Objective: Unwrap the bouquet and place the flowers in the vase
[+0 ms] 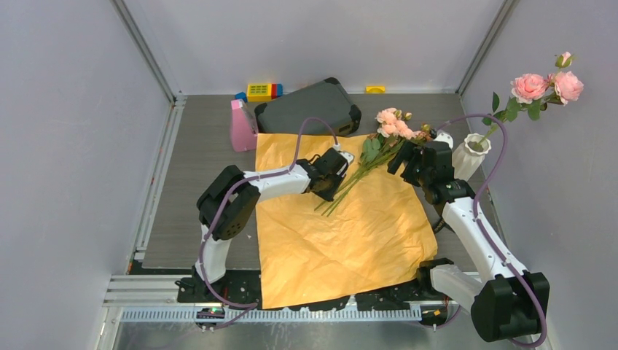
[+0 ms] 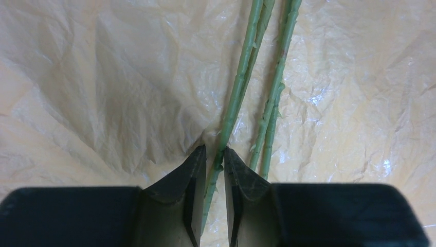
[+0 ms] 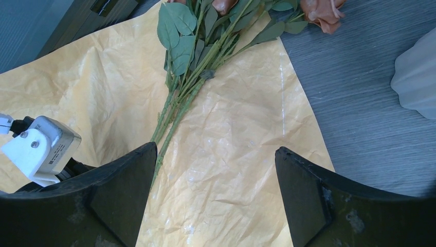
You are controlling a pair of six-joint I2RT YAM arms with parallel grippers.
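Several pale pink flowers (image 1: 396,125) lie on the yellow paper, their green stems (image 1: 339,204) running toward my left gripper (image 1: 330,195). In the left wrist view, the left gripper's fingertips stand a small way apart around one green stem (image 2: 239,85), close to its right finger and with a gap on the left. Other stems (image 2: 272,105) lie outside, to the right. My right gripper is wide open above the paper, nothing between its fingers. At the right stands a white vase (image 1: 466,157) holding pink roses (image 1: 530,87).
Yellow paper (image 1: 350,255) covers the middle of the table. Behind it lie a dark grey case (image 1: 310,109) and a pink object (image 1: 243,125). Toy blocks (image 1: 259,92) sit at the back wall. The paper's front half is free.
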